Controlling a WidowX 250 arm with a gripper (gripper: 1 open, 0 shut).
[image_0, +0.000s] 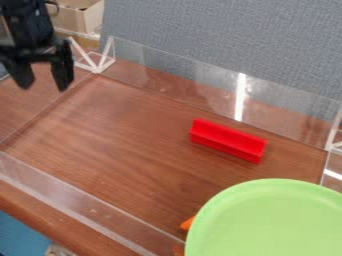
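Note:
My black gripper (35, 70) hangs blurred at the upper left, raised above the left edge of the wooden tray, its two fingers apart and nothing visible between them. A red block (227, 140) lies on the wood floor (127, 140) at the right of centre. A large green plate (267, 230) fills the lower right, with a small orange object (189, 222) partly hidden at its left edge.
Clear low walls (80, 210) bound the wooden area, with a grey panel (221, 45) behind. A white bracket (91, 55) and a cardboard box (78, 15) sit at the back left. The middle is clear.

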